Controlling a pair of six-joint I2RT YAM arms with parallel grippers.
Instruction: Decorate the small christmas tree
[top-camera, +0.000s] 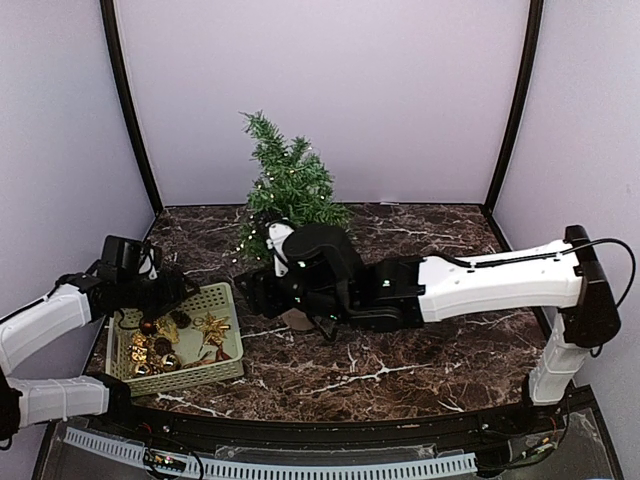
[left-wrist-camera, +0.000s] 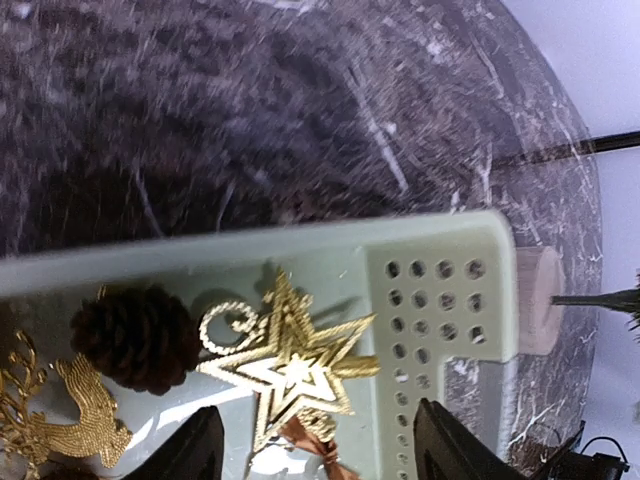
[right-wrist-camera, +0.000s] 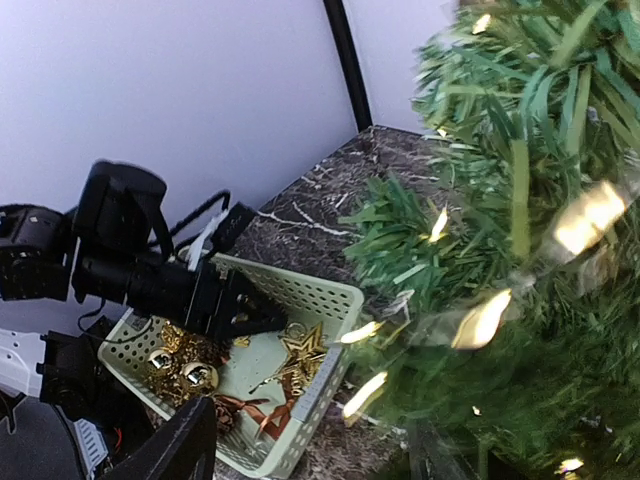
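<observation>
The small green tree (top-camera: 290, 175), strung with lights, stands mid-table, its front hidden behind my right gripper (top-camera: 260, 290) and arm. In the right wrist view its lit branches (right-wrist-camera: 520, 240) fill the right side, close to that gripper, and whether it is open or shut is hard to judge there. My left gripper hangs open over the plastic basket (left-wrist-camera: 440, 235), nothing between its fingers. Inside are a gold star (left-wrist-camera: 295, 365), a pine cone (left-wrist-camera: 135, 340), a gold deer ornament (left-wrist-camera: 90, 420), gold baubles (right-wrist-camera: 200, 376) and brown ribbon (left-wrist-camera: 330, 455).
The basket occupies the table's front left. The marble top (top-camera: 400, 385) is bare at front right. Pale walls (top-camera: 330, 90) enclose the back and sides, and a black rail runs along the front edge.
</observation>
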